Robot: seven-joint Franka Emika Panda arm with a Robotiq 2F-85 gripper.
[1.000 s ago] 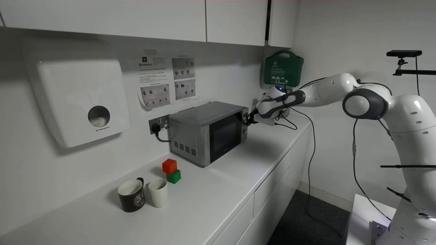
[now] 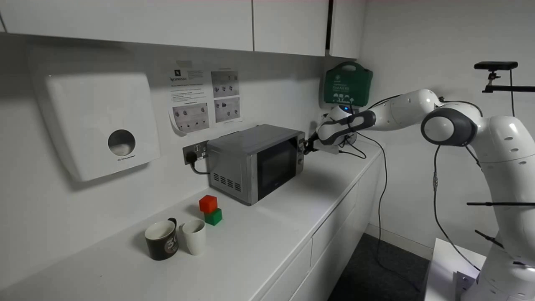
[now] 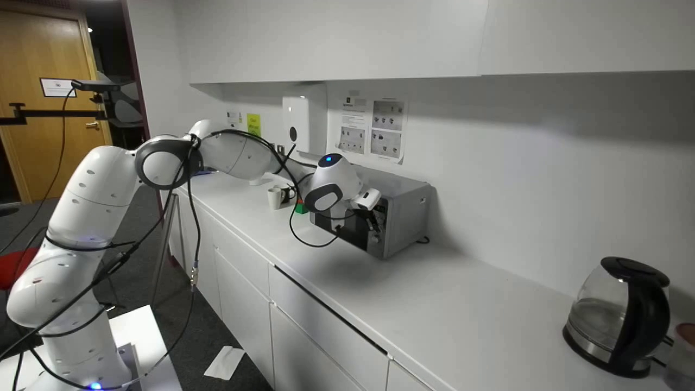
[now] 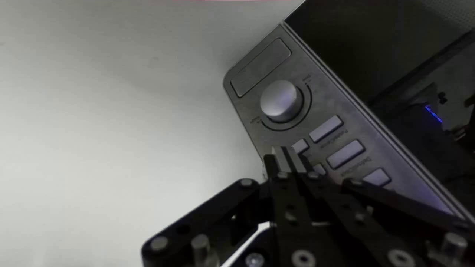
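Observation:
A grey microwave [image 2: 256, 160] stands on the white counter against the wall, its door closed. My gripper is shut, with nothing showing between its fingers. In the wrist view the fingertips lie over the microwave's control panel [image 4: 356, 113], beside a small button [image 4: 300, 146]. Whether they touch the panel cannot be made out. A round silver dial [image 4: 280, 101] sits just beyond the fingertips, and longer buttons [image 4: 345, 153] line the panel to their right. The fingers cover part of the small buttons.
A red block [image 2: 208, 203] rests on a green block [image 2: 213, 216], near a white mug [image 2: 194, 236] and a dark mug [image 2: 161, 241]. A glass kettle [image 3: 602, 319] stands at the counter's far end. Bare counter lies between microwave and kettle.
The arm has shifted very slightly at the microwave's control side. The microwave, mugs and blocks are where they were.

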